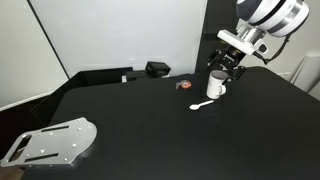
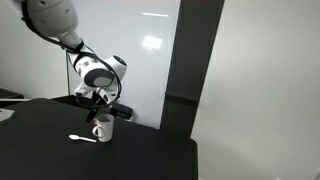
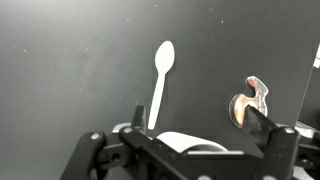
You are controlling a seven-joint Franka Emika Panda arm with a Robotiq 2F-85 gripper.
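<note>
A white spoon (image 1: 201, 105) lies flat on the black table, just in front of the white mug (image 1: 215, 85). The mug stands upright; in exterior view 2 its handle faces the spoon (image 2: 82, 138). My gripper (image 1: 227, 70) hangs right above the mug, pointing down. From the wrist view, the gripper is open, its fingers spread wide with nothing held between them. Part of the mug's rim (image 3: 190, 141) shows below and between the fingers, the rest hidden by the gripper body. The spoon (image 3: 160, 83) lies beyond it, bowl end away from the mug.
A small red-orange and clear object (image 1: 184, 85) lies left of the mug, with a black box (image 1: 157, 69) farther back. A silver metal plate (image 1: 50, 142) sits at the near left. The table's middle and front are otherwise clear.
</note>
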